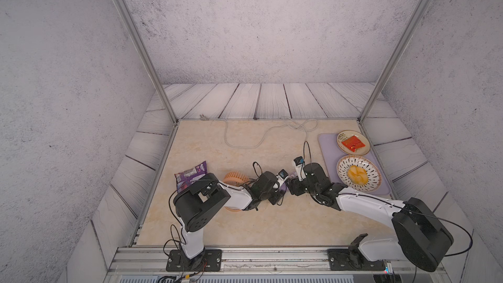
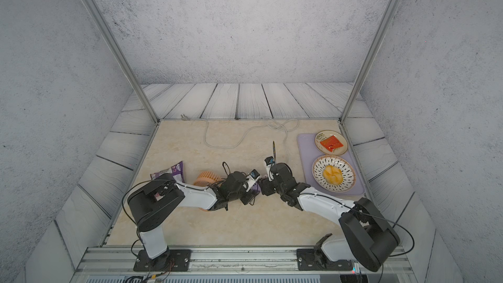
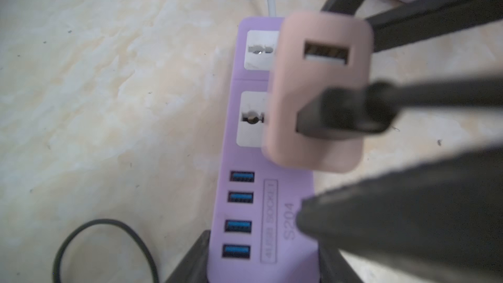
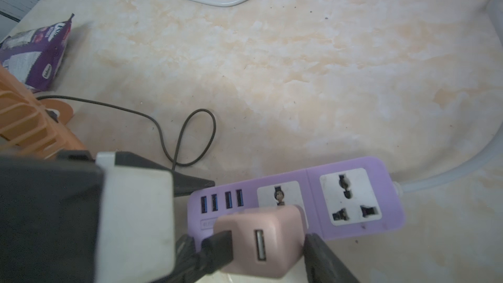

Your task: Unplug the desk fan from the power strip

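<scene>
My left gripper is shut on the near end of the purple power strip [image 3: 228, 154], seen lying on the table in the left wrist view. A pink charger plug [image 3: 319, 73] with a USB port in it is over the strip's left socket area. My right gripper has its fingertips around this plug; whether they are closed on it is hard to tell. The orange fan [image 4: 31, 125] stands left of the strip, with a thin black cable looping on the table.
A purple snack bag lies at the left. A lilac tray [image 1: 329, 152] with two plates stands at the right. A white cord runs across the back. The table's front is clear.
</scene>
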